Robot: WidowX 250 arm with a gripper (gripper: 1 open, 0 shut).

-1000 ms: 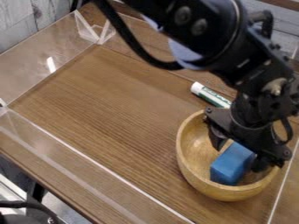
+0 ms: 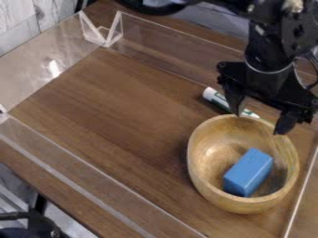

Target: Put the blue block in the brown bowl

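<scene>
Inside the brown bowl (image 2: 203, 167) lies the blue block (image 2: 248, 173), resting on the bowl's floor toward its front right. My black gripper (image 2: 261, 121) is above and behind the bowl, at its far rim, clear of the block. Its two fingers are spread wide apart, one at the left and one at the right, with nothing held between them.
A white and green marker-like object (image 2: 217, 99) lies on the table just behind the bowl, partly hidden by the gripper. The wooden tabletop (image 2: 112, 112) to the left is bare. A clear plastic piece (image 2: 102, 31) stands at the back left.
My gripper has risen and drawn back from the bowl, from around the block to above the far rim. The block has stayed in the bowl, and the fingers have spread apart.
</scene>
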